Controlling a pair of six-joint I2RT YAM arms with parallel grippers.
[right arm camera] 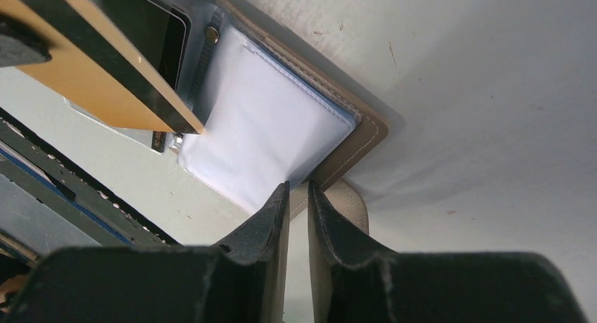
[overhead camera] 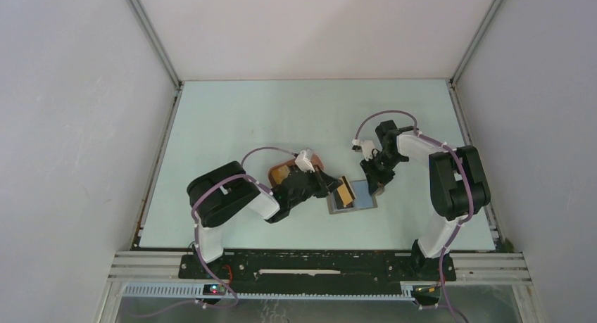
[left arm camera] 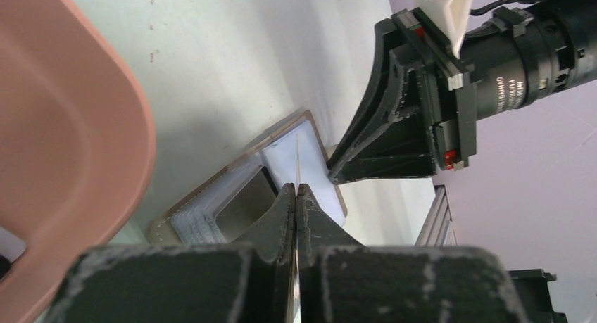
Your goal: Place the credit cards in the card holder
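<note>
The open card holder (overhead camera: 364, 194) lies on the table, with clear sleeves on its left half and a white page at right. A yellow card with a dark stripe is held tilted above the left half by my left gripper (overhead camera: 328, 184), which is shut on it; the card looks edge-on in the left wrist view. My right gripper is shut at the holder's right edge, apparently on that edge, partly hidden by its fingers.
A pink bowl (left arm camera: 91, 126) with cards sits just left of the holder. The back and far left of the table (overhead camera: 246, 112) are clear.
</note>
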